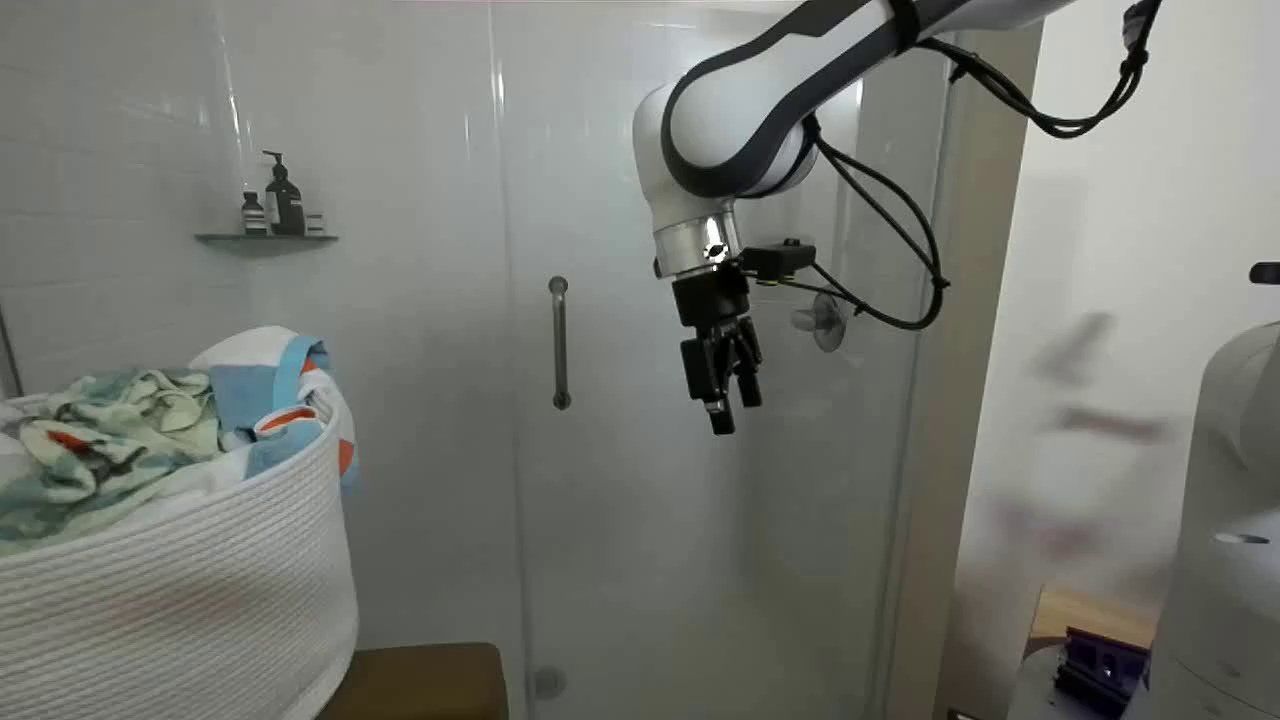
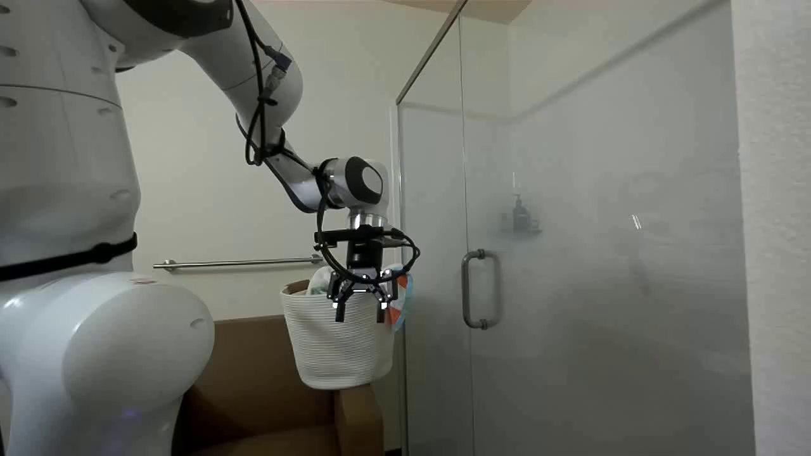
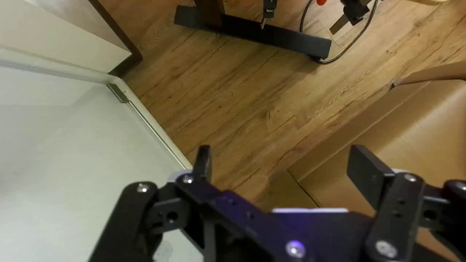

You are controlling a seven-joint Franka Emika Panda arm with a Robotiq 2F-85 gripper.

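My gripper points down in mid-air, its fingers wide apart with nothing between them. Wood floor lies far below the open fingers in the wrist view. A white woven basket is heaped with cloths; a greenish patterned towel and a white, blue and orange cloth rise above its rim. In exterior view 2 the gripper overlaps the basket, yet exterior view 1 places it well apart, in front of the glass shower door. The door's metal handle is clear of the gripper. The door looks shut.
A brown sofa stands beneath the basket. On the wall behind it runs a towel bar. Inside the shower, a corner shelf carries dark bottles. A black stand foot and cable rest on otherwise open floor.
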